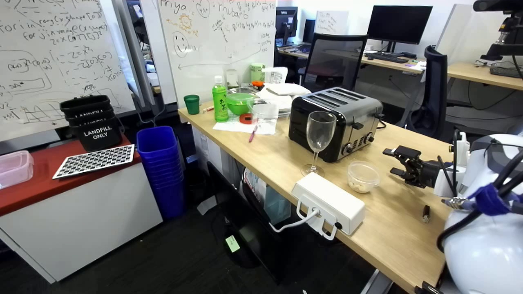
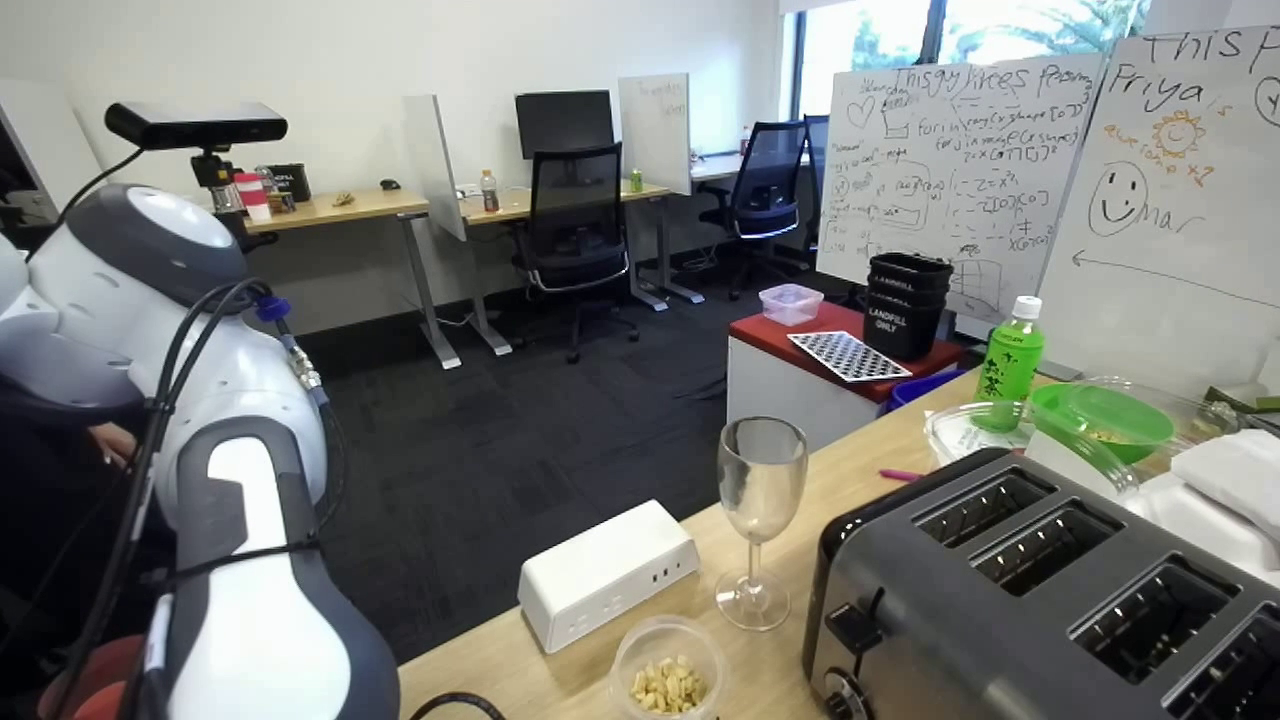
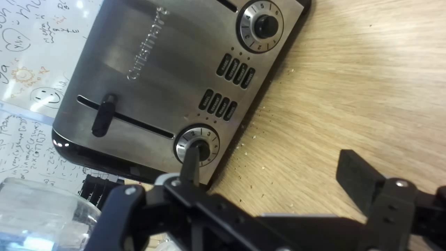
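My gripper point(image 1: 390, 161) stands open above the right part of the table, nothing between its fingers. In the wrist view its two black fingers point(image 3: 358, 180) are wide apart, and one overlaps the toaster's lower dial in the picture. A black and steel four-slot toaster point(image 1: 336, 122) faces the gripper, some distance from the fingertips. Its levers and dials show in the wrist view. A clear wine glass point(image 1: 320, 132) stands upright beside the toaster. In front of the toaster sits a small clear tub point(image 2: 669, 672) with pale pieces inside.
A white power box point(image 1: 331, 201) lies at the table's edge near the glass. A short dark object point(image 1: 425, 213) rests on the wood near the arm. Farther back are a green bottle point(image 1: 220, 100), a green bowl point(image 1: 238, 102) and a green cup point(image 1: 192, 104). Bare table point(image 3: 376, 83) lies before the toaster.
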